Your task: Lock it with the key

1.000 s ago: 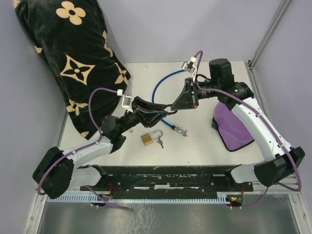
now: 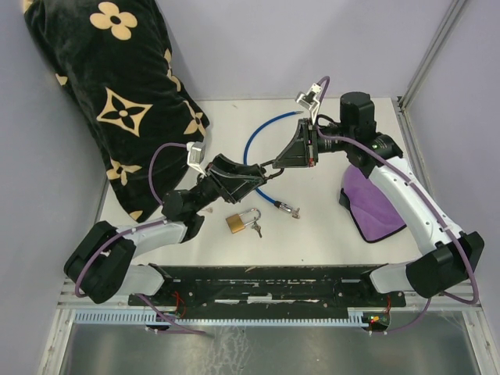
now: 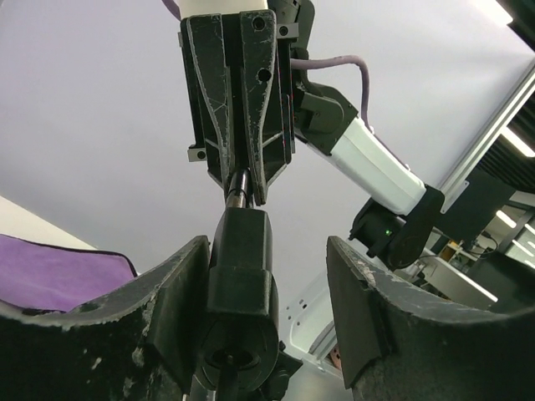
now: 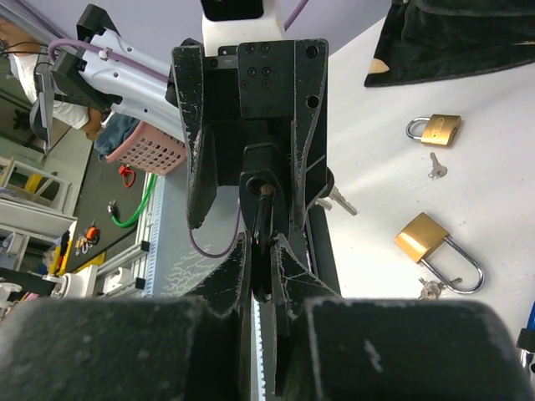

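Observation:
Both grippers meet above the table's middle. My left gripper (image 2: 248, 178) is part open around a black lock body (image 3: 238, 284), whose U shape shows dark in the top view. My right gripper (image 2: 291, 162) is shut on a slim rod-like piece (image 3: 238, 188) that runs into that black body; whether it is the key or a shackle I cannot tell. Below lie a brass padlock (image 4: 422, 238) with keys (image 4: 430, 288), a smaller brass padlock (image 4: 439, 129) and a loose key (image 4: 437, 167).
A blue hose (image 2: 266, 129) with a metal end curves across the white table. A patterned dark cloth (image 2: 125, 109) fills the back left, and a purple pouch (image 2: 371, 207) lies at the right.
The left arm has shifted slightly up and rightward in the top view, and the right gripper has moved slightly toward the back. The objects on the table have not moved.

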